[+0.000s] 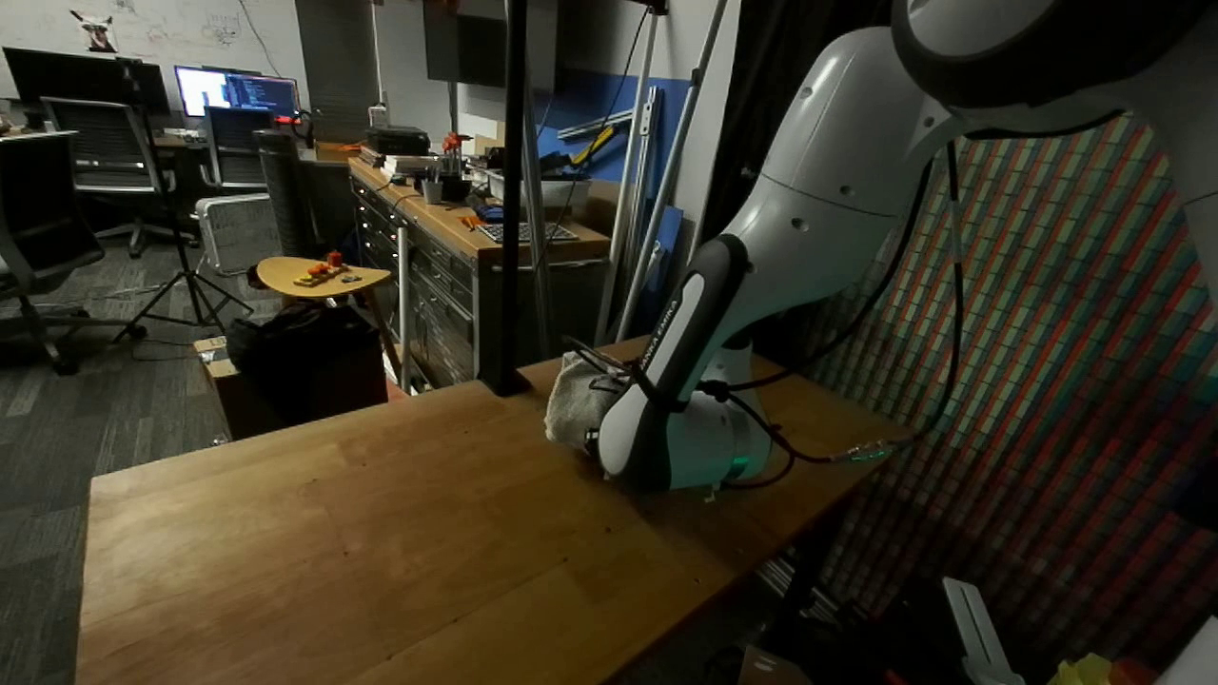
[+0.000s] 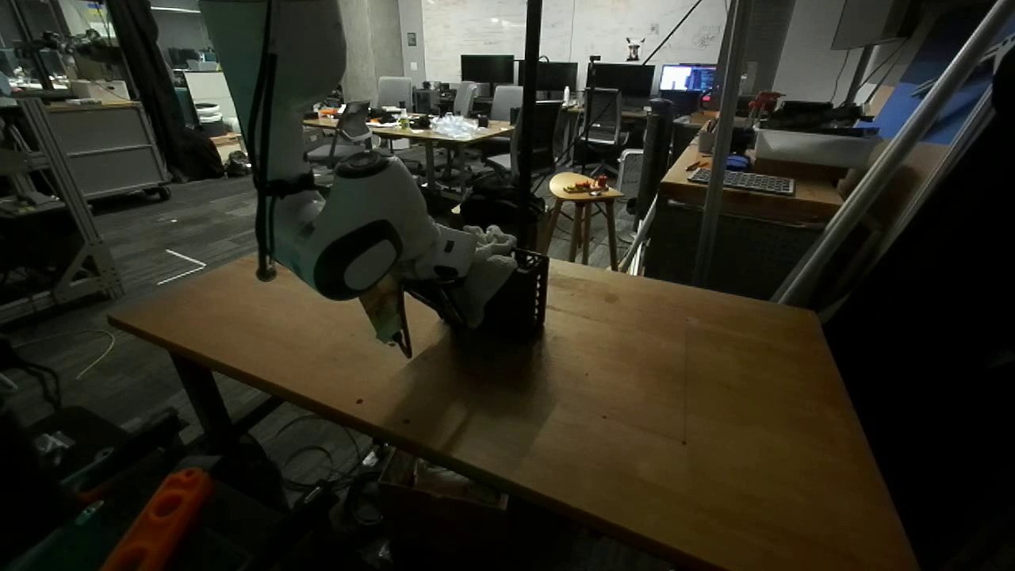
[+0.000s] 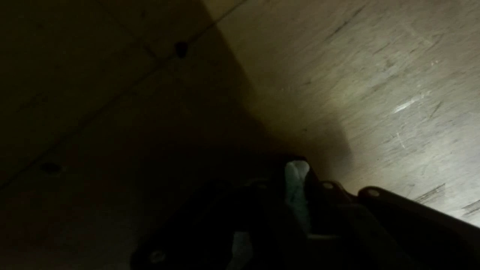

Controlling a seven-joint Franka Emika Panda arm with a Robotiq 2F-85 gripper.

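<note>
A pale grey cloth (image 1: 579,409) shows bunched beside the robot's hand in exterior view 1. In exterior view 2 the light cloth (image 2: 491,277) hangs crumpled against a black slatted basket (image 2: 533,303) on the table. Low in the dark wrist view, my gripper is shut on a narrow pale strip that looks like cloth (image 3: 296,186). The arm itself hides the fingers in exterior view 1. How much of the cloth lies inside the basket cannot be told.
The wooden table (image 1: 331,537) is bare across its wide near part in exterior view 1. A black upright post (image 1: 502,228) stands at its far edge. Cables (image 1: 799,457) loop beside the hand. Clear tabletop also spreads right of the basket in exterior view 2.
</note>
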